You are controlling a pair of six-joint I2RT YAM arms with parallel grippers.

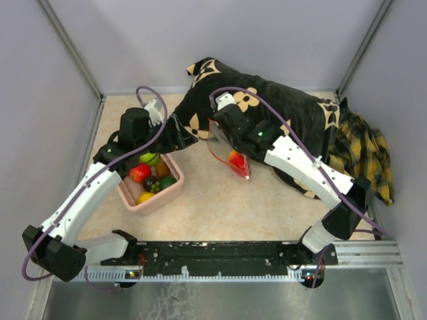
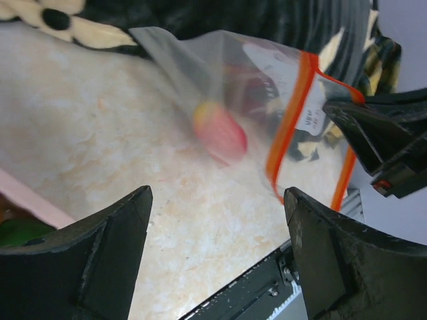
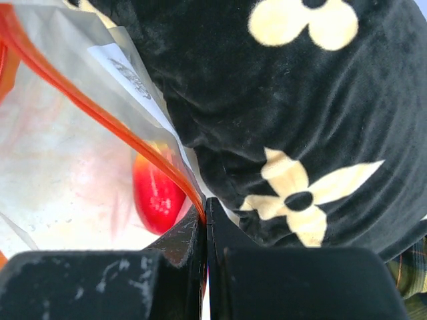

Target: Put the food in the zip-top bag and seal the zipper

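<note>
A clear zip top bag (image 2: 200, 63) with an orange rim hangs at mid table. Red and yellow food (image 3: 157, 190) lies inside it. My right gripper is shut on the bag's orange rim, which runs down between its fingers. To the left of the bag, my left gripper stands open, with a wide gap between its fingers and only bare table seen through it. In the left wrist view, the right gripper's dark fingers (image 2: 370, 143) meet the rim at the right.
Beneath the left arm stands a pink bin (image 1: 175, 192) with several fruits and vegetables. A black flowered cushion (image 1: 287, 93) lies behind the bag, and a plaid cloth (image 1: 363, 157) at the right. The front middle of the table is clear.
</note>
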